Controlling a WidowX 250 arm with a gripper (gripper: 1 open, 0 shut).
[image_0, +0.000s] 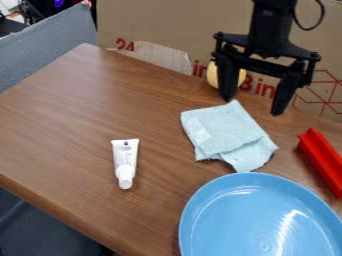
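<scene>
My black gripper (253, 93) hangs over the back right of the table, above and behind the folded light blue cloth (223, 135). Its two fingers are spread open, with a yellow object (213, 74) partly visible behind the left finger. A white tube (124, 160) lies on the wooden table (74, 120) at the left middle. A blue plate (262, 222) is at the front right, and a red object (319, 163) lies at the right edge.
A cardboard box (160, 25) stands along the back of the table. The left part of the tabletop is otherwise clear. A grey padded surface (40, 50) borders the table at the back left.
</scene>
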